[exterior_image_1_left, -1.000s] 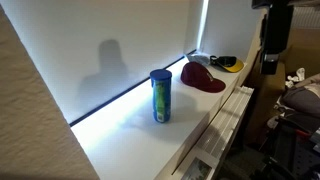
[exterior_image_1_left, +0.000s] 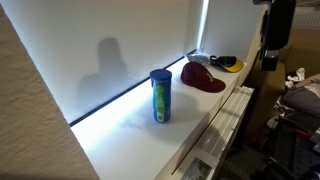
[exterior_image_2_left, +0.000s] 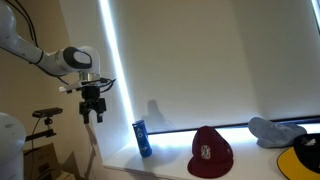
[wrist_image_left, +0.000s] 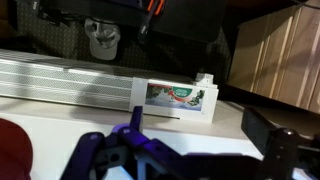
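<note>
My gripper (exterior_image_2_left: 93, 117) hangs in the air to the left of the windowsill, well apart from every object. In the wrist view its two dark fingers (wrist_image_left: 268, 135) are wide apart, and no held object shows between them. A tall blue can (exterior_image_1_left: 161, 96) with a green patch stands upright on the white sill. Farther along sits a dark red cap (exterior_image_2_left: 210, 150), followed by a grey cap (exterior_image_2_left: 272, 131) and a black cap with a yellow brim (exterior_image_2_left: 291, 165).
A white slatted vent (exterior_image_1_left: 232, 118) runs along the sill's front edge. Below the gripper lie a picture label (wrist_image_left: 174, 96) and a small white item. The sill (exterior_image_1_left: 118, 145) is bare on the near side of the can.
The arm has shifted slightly upward, and its shadow on the blind has moved slightly up too. The can and caps have stayed put.
</note>
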